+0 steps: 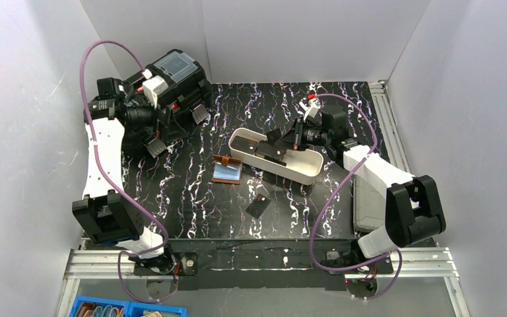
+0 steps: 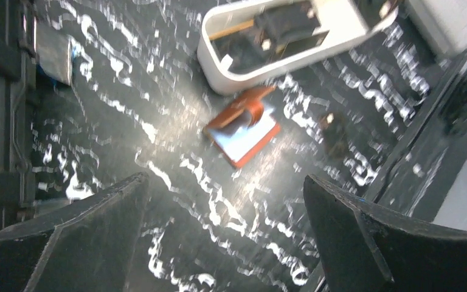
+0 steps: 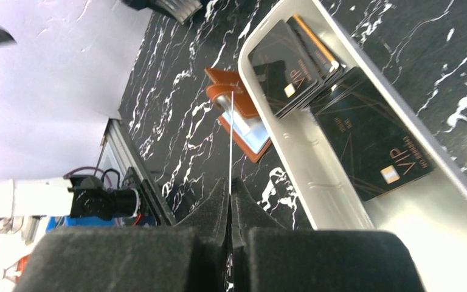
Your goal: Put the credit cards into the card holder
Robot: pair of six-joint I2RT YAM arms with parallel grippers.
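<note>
A brown card holder with a blue sleeve (image 1: 226, 170) stands on the marble table, left of a white bin (image 1: 307, 173) that holds several black cards (image 3: 368, 140). A single dark card (image 1: 258, 206) lies on the table below the bin. High at the left, beside the toolbox, my left gripper (image 1: 164, 122) is open with nothing between its fingers; its wrist view looks down on holder and bin. My right gripper is shut above the bin, pointing toward the holder, a thin dark card held between its fingertips.
A black toolbox (image 1: 178, 72) fills the back left. A grey case (image 1: 370, 205) and a rail run along the right side. Bare table lies in front of the holder and at the back.
</note>
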